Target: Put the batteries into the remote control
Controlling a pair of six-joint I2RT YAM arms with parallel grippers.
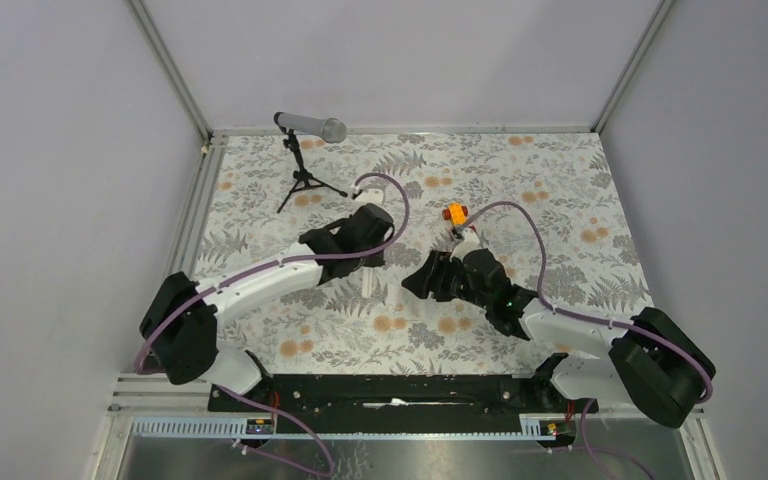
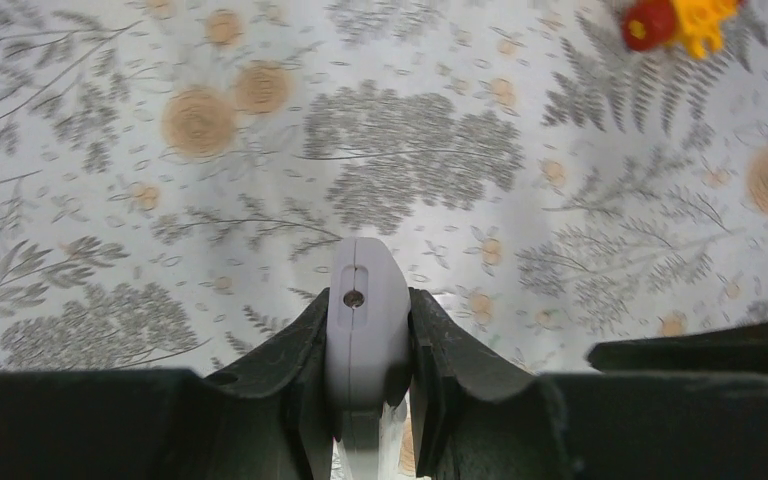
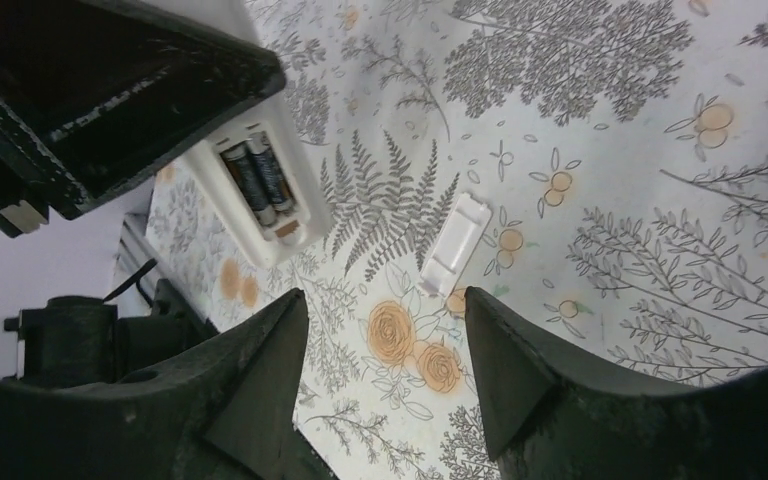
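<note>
My left gripper is shut on the white remote, held above the mat. In the right wrist view, the remote's battery compartment faces sideways, toward my right gripper, with two dark batteries visible inside, the remote partly behind the left gripper's black body. The loose white battery cover lies on the mat below. My right gripper hangs to the right of the remote, fingers apart with nothing between them.
An orange and red toy lies at the back centre. A microphone on a tripod stands at the back left. The patterned mat is otherwise mostly clear.
</note>
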